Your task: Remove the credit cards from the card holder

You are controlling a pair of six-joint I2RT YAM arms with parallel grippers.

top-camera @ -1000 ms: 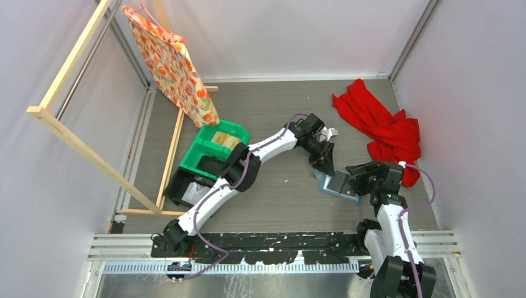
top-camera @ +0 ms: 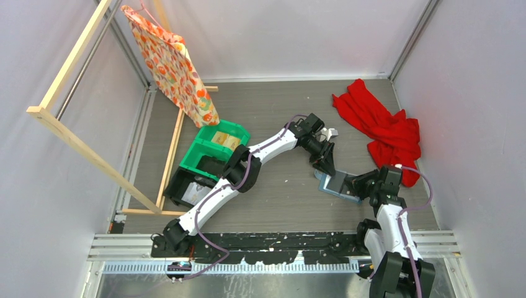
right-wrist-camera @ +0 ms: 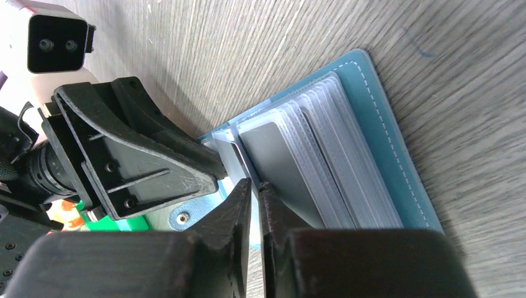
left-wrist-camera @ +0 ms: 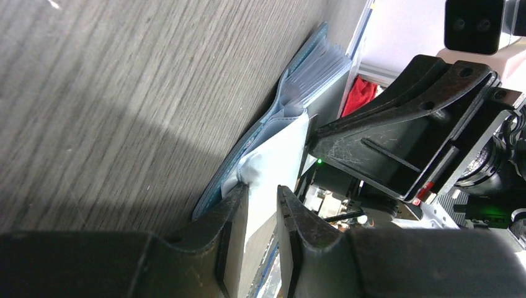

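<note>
The blue card holder (top-camera: 338, 185) lies spread on the table, its clear sleeves (right-wrist-camera: 347, 143) fanned out. A dark grey card (right-wrist-camera: 279, 164) shows inside one sleeve in the right wrist view. My left gripper is at the holder's left end, a gap between its fingers; a white flap (left-wrist-camera: 279, 155) shows beyond and between them. Above the sleeves, my right gripper has its fingertips close together near the edge of a raised sleeve (right-wrist-camera: 232, 155). Whether that edge is pinched cannot be made out.
A crumpled red cloth (top-camera: 387, 127) lies at the back right. Green bins (top-camera: 214, 147) and a black bin (top-camera: 189, 187) stand at the left by a wooden frame (top-camera: 93, 158). The middle of the table is bare.
My right gripper has shifted toward the table's front, down over the holder's sleeves. The left arm and the holder look nearly still.
</note>
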